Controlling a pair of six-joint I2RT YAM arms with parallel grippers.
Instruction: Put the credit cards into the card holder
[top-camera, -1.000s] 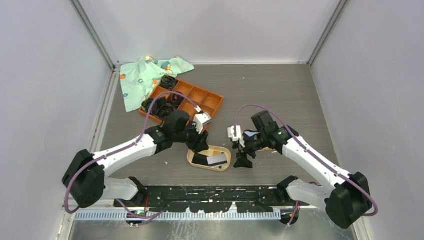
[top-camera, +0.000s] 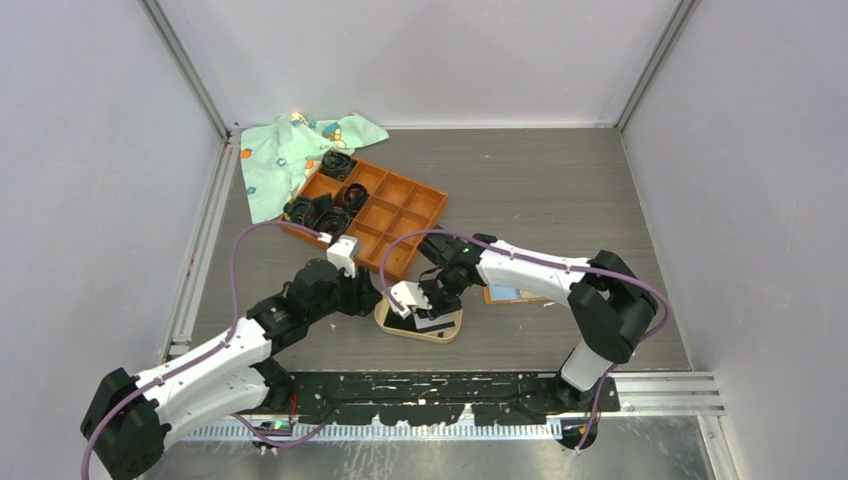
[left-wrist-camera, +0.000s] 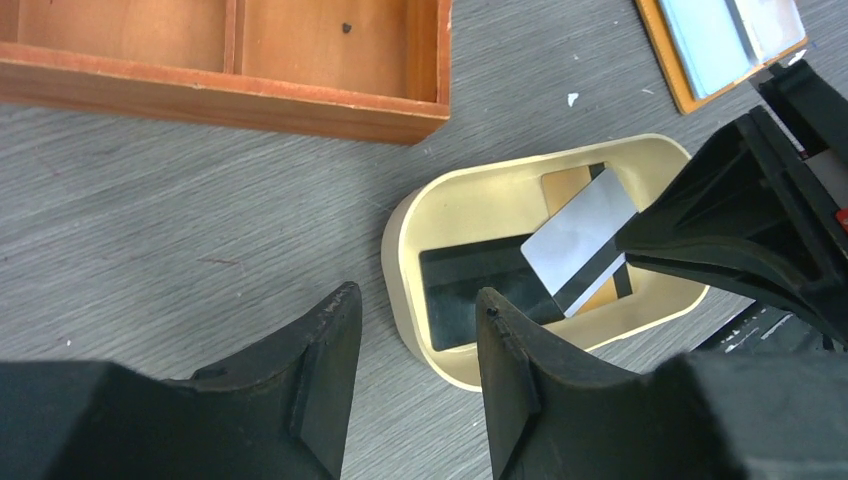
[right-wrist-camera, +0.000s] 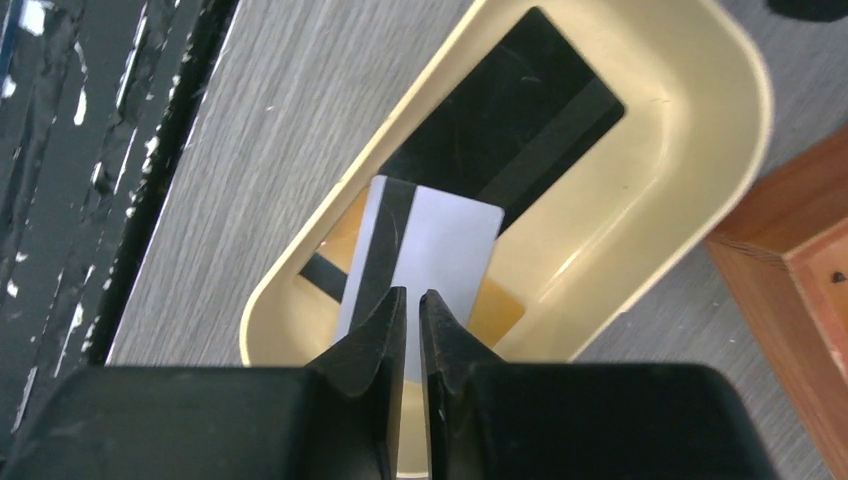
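In the left wrist view a cream tray (left-wrist-camera: 412, 320) holds a black card (left-wrist-camera: 470, 290), a white card (left-wrist-camera: 575, 235) with a dark stripe, and an orange-tan card (left-wrist-camera: 562, 187) partly under the white one. My right gripper is over the white card, its fingers shut to a narrow gap. The card spreads to both sides behind the fingers; whether they grip it, I cannot make out. My left gripper stands open by the tray's left end, holding nothing. A flat orange-edged piece (left-wrist-camera: 664, 50), perhaps the card holder, carries pale blue and white surfaces.
A wooden compartment box (top-camera: 420, 200) with black coiled items in some cells sits behind the tray. Patterned green cloth (top-camera: 270, 165) lies at the back left. Bare tabletop (top-camera: 560, 185) spreads across the back right. Both arms crowd close round the tray.
My right gripper has moved left from beside the tray to over the white card and closed. The left gripper has drawn back left, away from above the tray.
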